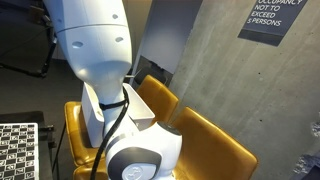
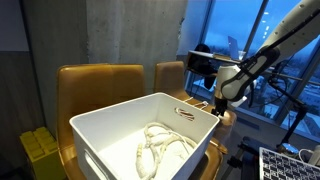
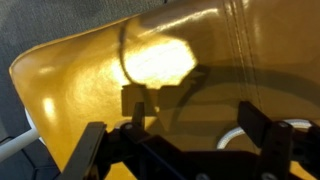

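Note:
My gripper hangs over a tan chair seat (image 3: 160,55) in the wrist view. Its dark fingers (image 3: 94,150) show at the lower left and lower right, with a wide space between them. A white cable (image 3: 232,134) curves across the seat close to the right finger, which partly covers it. Whether anything is pinched is hidden. Exterior view 1 shows the white arm (image 1: 95,50) reaching down in front of the chairs, its gripper out of sight. In exterior view 2 the arm (image 2: 232,82) stands at the right, beyond the white bin.
A white open bin (image 2: 105,122) holding coiled white cable (image 2: 150,150) rests on the chairs. Tan chair backs (image 2: 100,88) stand behind it, against a concrete wall (image 1: 235,80). Yellow blocks (image 2: 40,157) are stacked at the left. A checkered board (image 1: 18,150) lies at the lower left.

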